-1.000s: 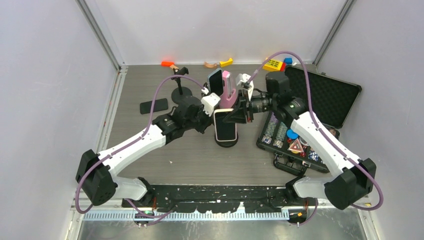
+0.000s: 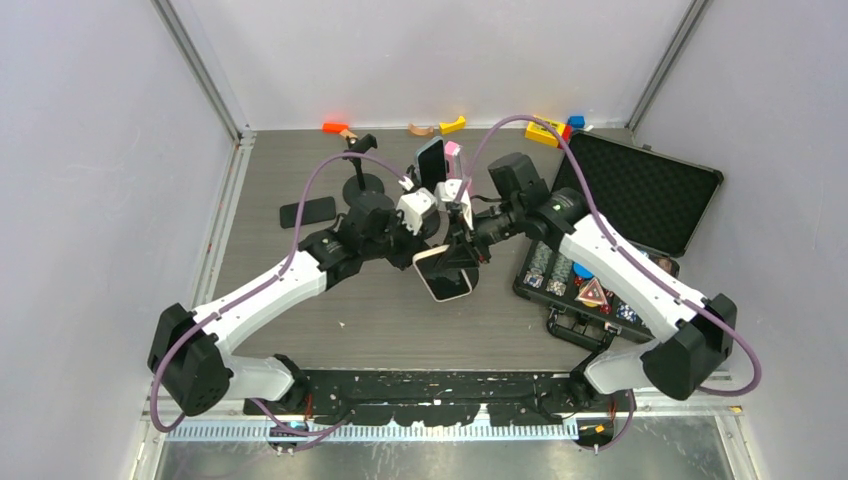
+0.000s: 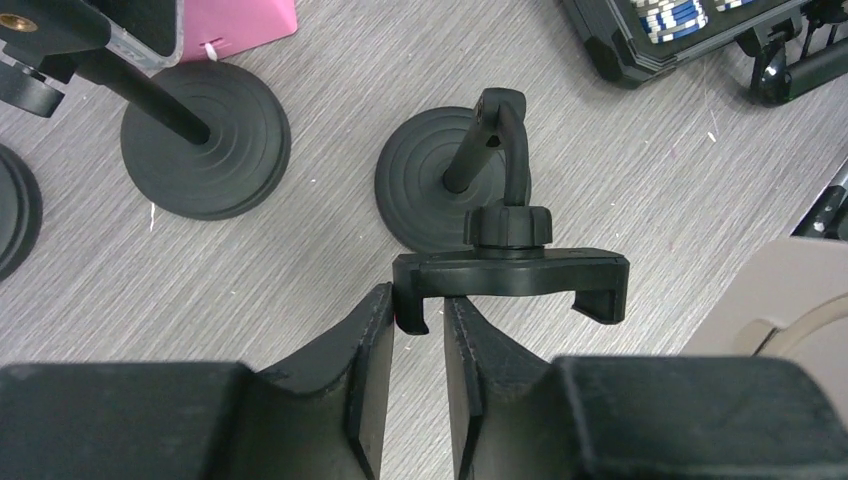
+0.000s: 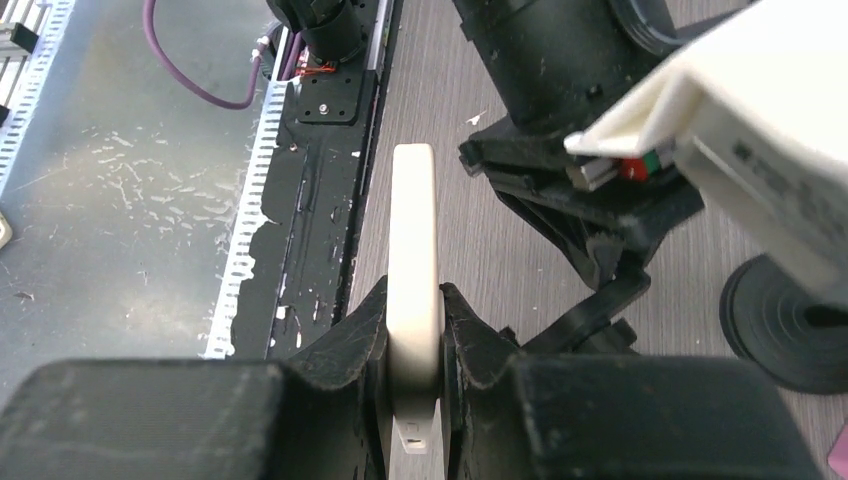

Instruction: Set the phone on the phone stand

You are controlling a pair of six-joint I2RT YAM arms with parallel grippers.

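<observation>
My right gripper point(image 2: 455, 250) is shut on a light-rimmed phone point(image 2: 440, 280), seen edge-on between its fingers in the right wrist view point(image 4: 413, 260). In the left wrist view, my left gripper is at the near bar of an empty black phone stand point(image 3: 515, 270), its fingertips close together at the bar's left end; whether they grip it is unclear. A second stand point(image 2: 430, 160) holds another phone at the back, beside a pink object point(image 3: 235, 15). Another stand point(image 2: 362, 186) stands to the left.
An open case of chips point(image 2: 580, 290) lies on the right. A dark phone point(image 2: 307, 212) lies on the left. Coloured toys point(image 2: 452, 124) line the back wall. The front of the table point(image 2: 340, 330) is clear.
My right gripper moved left and down from the pink object's side, and the phone swung from upright to tilted, off the stand's place. The left arm barely moved.
</observation>
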